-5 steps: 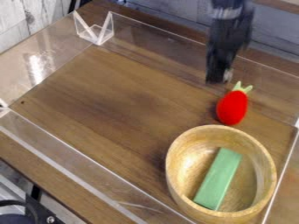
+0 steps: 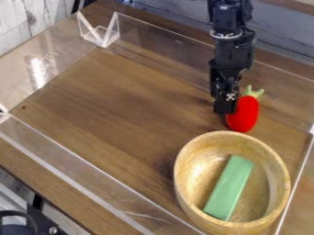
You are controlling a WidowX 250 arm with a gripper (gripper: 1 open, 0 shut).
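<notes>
My black gripper (image 2: 229, 103) reaches down from the top of the camera view, its fingertips low beside the upper left of a red object (image 2: 243, 113) with a green top, like a toy pepper or strawberry. Whether the fingers are open or shut is hard to make out. A wooden bowl (image 2: 190, 180) at the lower right holds a green block (image 2: 229, 187).
The wooden surface (image 2: 110, 110) to the left is clear. A clear plastic piece (image 2: 101, 29) stands at the top left. Raised walls border the work area at the back and left.
My gripper has moved down to beside the red object. The red object and the bowl look unmoved.
</notes>
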